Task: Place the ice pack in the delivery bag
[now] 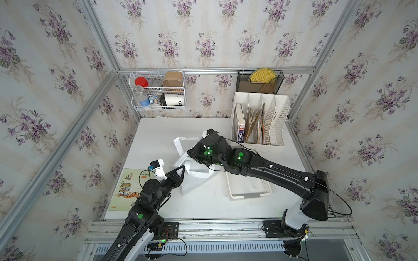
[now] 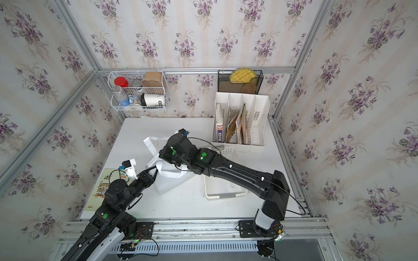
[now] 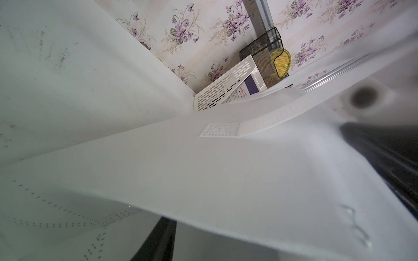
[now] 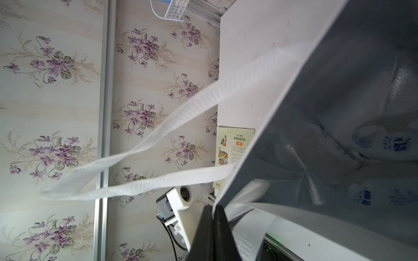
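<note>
The white delivery bag (image 1: 193,184) stands open mid-table, straps loose. The right wrist view shows its dark lining and packs with blue print (image 4: 394,143) inside, probably ice packs. My right gripper is shut at the bag's near rim, with at most that thin rim between its fingertips. My left gripper (image 1: 180,168) is at the bag's left side; in the left wrist view its dark fingers lie apart around white bag material, partly hidden, so its grip is unclear.
A white basket (image 1: 248,191) lies right of the bag, under my right arm. A file holder (image 1: 274,117) stands back right, a booklet (image 1: 126,187) at left. Wire racks (image 2: 137,104) hang on the back wall. The back-left table is clear.
</note>
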